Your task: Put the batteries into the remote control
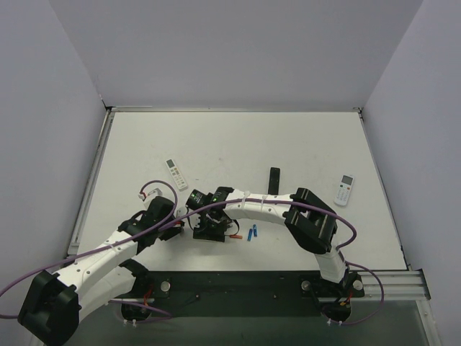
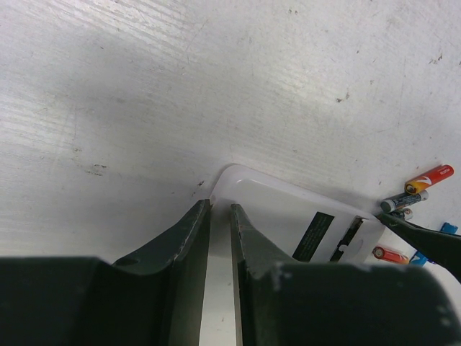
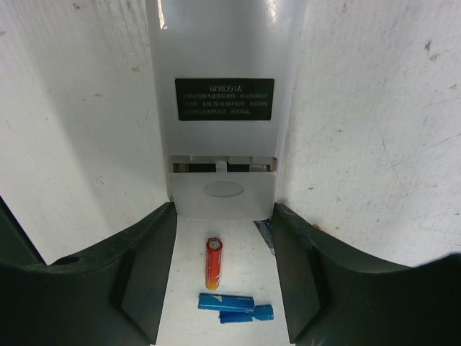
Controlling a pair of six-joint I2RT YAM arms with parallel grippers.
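Observation:
The white remote control [image 2: 270, 205] lies back side up, with a dark label [image 3: 224, 99]. My left gripper is shut on its end. At the other end, the battery cover [image 3: 223, 196] sits slightly away from the body, and a narrow slot of the battery compartment [image 3: 222, 165] shows. My right gripper has a fingertip at each side of the cover; whether they press on it is unclear. Beyond lie an orange-red battery [image 3: 214, 263], two blue batteries [image 3: 225, 303] and a partly hidden dark battery [image 3: 264, 234]. Another orange-red battery [image 2: 430, 179] lies near the dark ones.
A slim white remote [image 1: 176, 174] lies behind the arms, a black remote [image 1: 274, 181] further right, and another white remote [image 1: 344, 190] near the right edge. The back of the table [image 1: 230, 137] is clear. Both arms hide much of the work spot from above.

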